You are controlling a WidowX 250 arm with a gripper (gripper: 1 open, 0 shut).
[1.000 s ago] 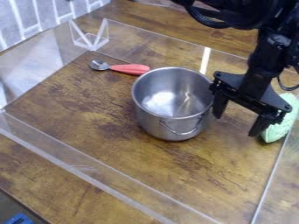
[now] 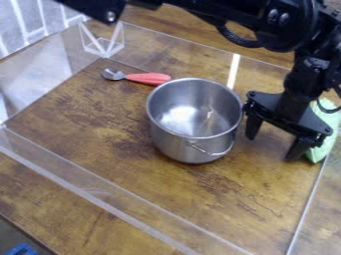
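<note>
A steel pot (image 2: pixel 193 120) stands on the wooden table in the middle of the view, its handle hanging at the front. My black gripper (image 2: pixel 273 141) is low over the table just right of the pot, its fingers pointing down, open and empty. A pale green object (image 2: pixel 321 145) lies at the right, partly hidden behind the gripper. A spoon with a red handle (image 2: pixel 147 78) lies behind the pot to the left.
Clear plastic walls (image 2: pixel 100 214) border the wooden table (image 2: pixel 94 149). The left and front of the table are bare. A blue item (image 2: pixel 20 249) shows at the lower left corner.
My gripper is slightly lower than a second ago, still beside the pot. The pot has shifted a little to the left.
</note>
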